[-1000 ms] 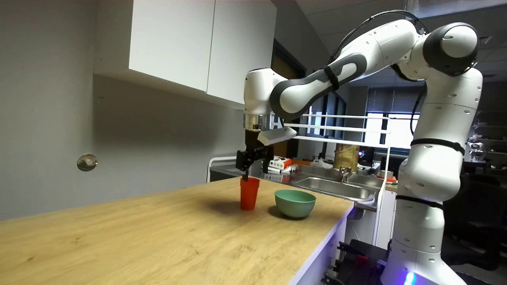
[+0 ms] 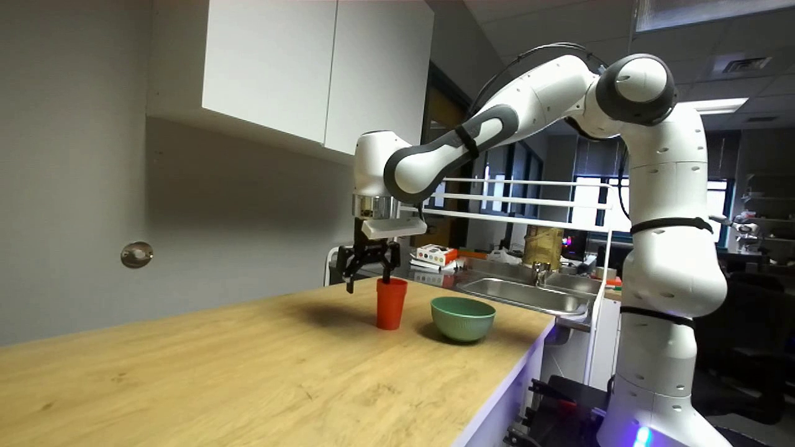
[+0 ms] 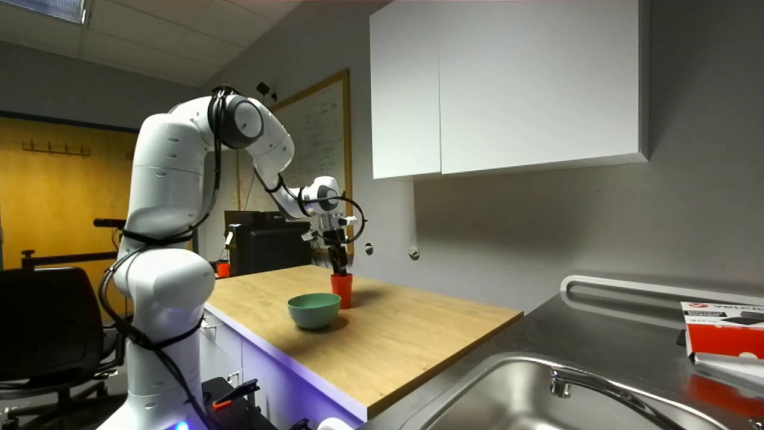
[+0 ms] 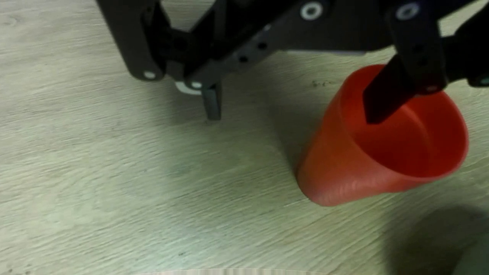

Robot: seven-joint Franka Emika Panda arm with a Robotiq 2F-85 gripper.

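Note:
A red cup stands upright on the wooden table, its mouth facing up. Beside it, apart, sits a green ribbed bowl. My gripper points down over the cup's side, open, with its fingers spread and nothing between them. In the wrist view, one finger overlaps the mouth of the red cup. The other finger is over bare table outside it. Whether the first fingertip dips below the rim, I cannot tell. The cup looks empty where its inside shows.
White cabinets hang on the wall above the table. A metal sink lies past the table's far end, with a red-and-white box nearby. Much of the wooden table is clear.
In exterior view 1, my arm and gripper have shifted left and slightly down. The finger over the cup was the left one; now it is the right one. Cup and bowl have stayed put.

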